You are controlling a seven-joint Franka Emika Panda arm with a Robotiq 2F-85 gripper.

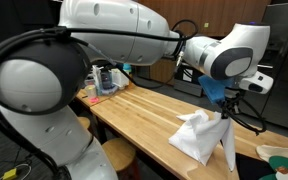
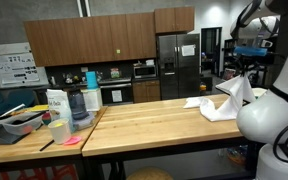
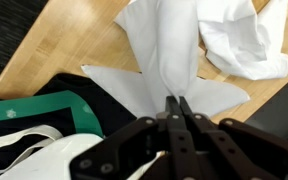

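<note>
My gripper is shut on a white cloth [image 3: 169,48], pinching it at the fingertips. The cloth hangs down over the table's edge area, its lower part spreading out in the wrist view. From the side, the gripper [image 1: 224,114] is well above the table, with the held cloth [image 1: 227,140] draping beneath it. A second white piece of cloth [image 3: 252,38] lies crumpled on the wood beside it; whether the two pieces are joined is unclear.
On the wooden table [image 1: 149,115], a black surface [image 3: 59,88] and a green-and-white item [image 3: 81,112] lie close by the gripper. Cups and containers [image 2: 76,103] stand at the far end. The table's middle is clear.
</note>
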